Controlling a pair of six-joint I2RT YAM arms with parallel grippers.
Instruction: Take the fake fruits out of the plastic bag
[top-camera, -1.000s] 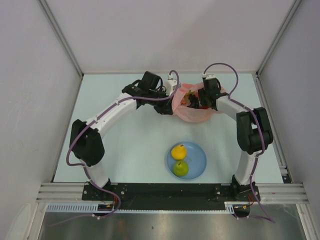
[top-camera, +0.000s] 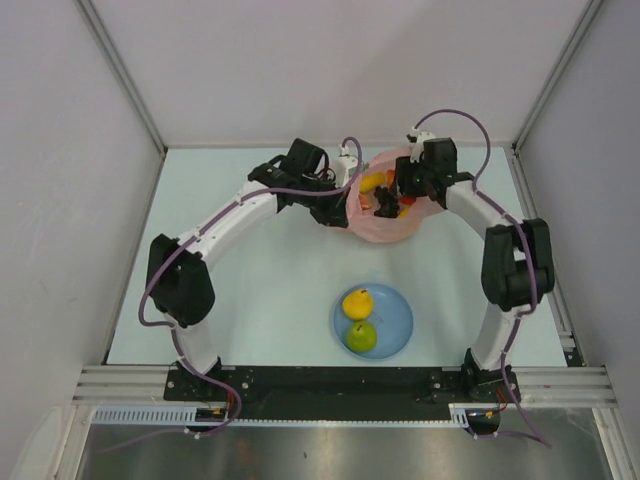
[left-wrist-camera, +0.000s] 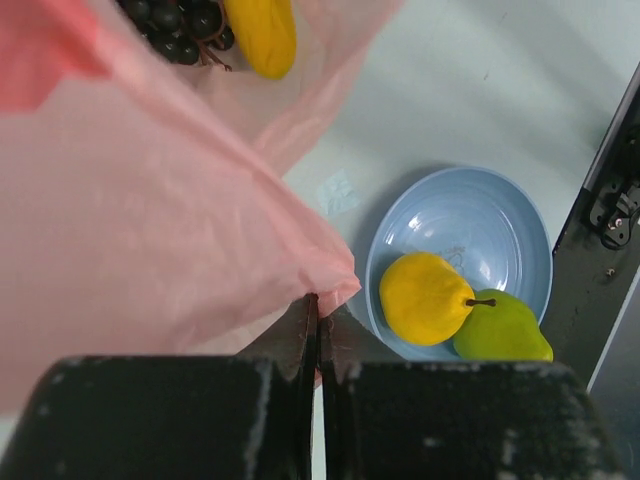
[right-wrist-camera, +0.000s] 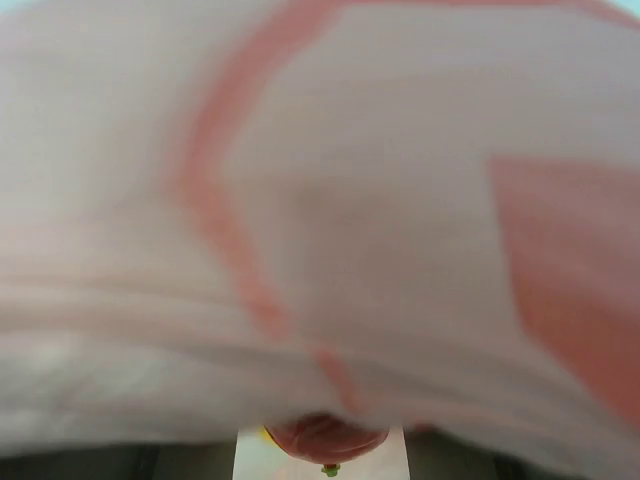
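The pink plastic bag (top-camera: 385, 225) lies open at the back, with yellow fruit (top-camera: 372, 181), dark grapes (top-camera: 387, 203) and red pieces inside. My left gripper is shut on the bag's edge. My right gripper (top-camera: 410, 180) is at the bag's right side; in the right wrist view pale film fills most of the frame, with a red fruit (right-wrist-camera: 325, 440) low between the fingers, whether held I cannot tell.
A blue plate (top-camera: 393, 330) at the front holds a yellow pear (top-camera: 357, 305) and a green fruit (top-camera: 361, 337). The table's left and middle are clear.
The bag's mouth is spread wider than about a second ago, showing more of its contents. My right arm has shifted; the left has barely moved.
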